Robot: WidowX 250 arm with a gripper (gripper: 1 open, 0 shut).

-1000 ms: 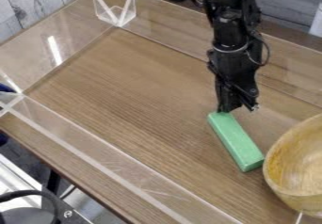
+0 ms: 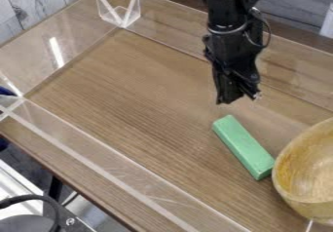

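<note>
My black gripper (image 2: 236, 87) hangs over the table's right half, its fingertips pointing down, shut with nothing visible between them. A green rectangular block (image 2: 243, 147) lies flat on the wooden table below it and a little toward the front, apart from the fingertips.
A large tan bowl (image 2: 309, 167) sits at the right edge. A clear angular object (image 2: 120, 10) stands at the back left. The middle and left of the wooden table (image 2: 117, 99) are clear. A black cable (image 2: 39, 203) shows at the lower left corner.
My gripper has risen and moved slightly back, away from the green block, which lies in about the same place.
</note>
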